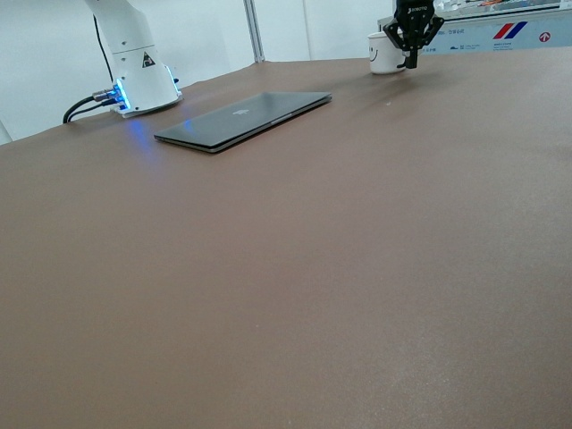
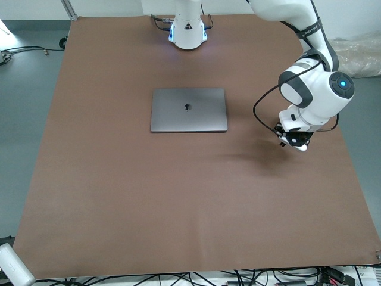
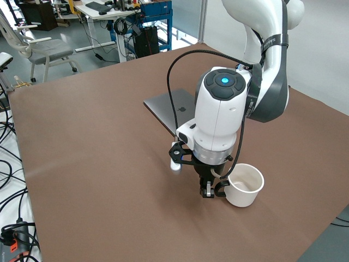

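Observation:
A white mug (image 3: 244,186) with a smiling face, also the white cup (image 1: 384,55) in the top view, stands at the table edge beside my gripper (image 3: 207,188). The gripper points down at the mug's handle side; whether its fingers are open or shut on the mug is unclear. In the left view the mug is hidden behind the arm, whose gripper (image 2: 293,138) hangs over the table's right part. A closed silver laptop (image 2: 189,109) lies in the middle toward the back, left of the gripper.
The brown table (image 2: 190,196) is mostly bare across its front and centre. The arm's base (image 2: 187,33) with cables stands at the back. Cables and equipment (image 3: 16,240) lie along one side beyond the table's edge.

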